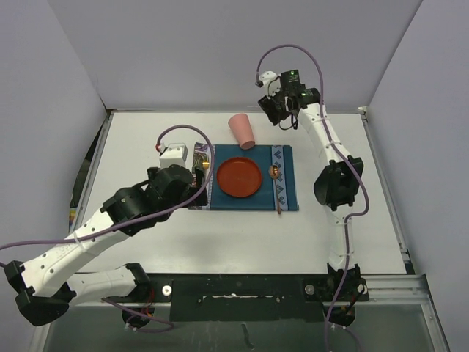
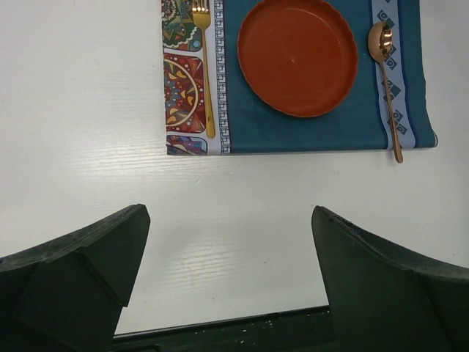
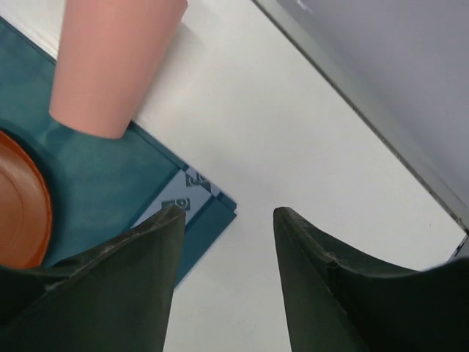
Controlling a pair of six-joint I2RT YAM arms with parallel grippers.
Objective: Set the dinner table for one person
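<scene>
A blue placemat (image 1: pixel 227 204) carries a brown plate (image 1: pixel 239 177) at its middle. On the mat's left strip lies a gold fork (image 2: pixel 205 66); the spoon (image 2: pixel 388 81) lies along its right strip, handle end past the front edge. A pink cup (image 1: pixel 242 131) is at the mat's back edge, its wide end pointing back-left in the top view; whether it stands or leans I cannot tell. My right gripper is open, right of the cup, with nothing between its fingers. My left gripper hangs open above the mat's left side, empty.
Bare white table (image 1: pixel 212 246) spreads in front of the mat and to both sides. Grey walls rise behind and at the sides. A dark green box-like base (image 1: pixel 233 298) runs along the front edge between the arms.
</scene>
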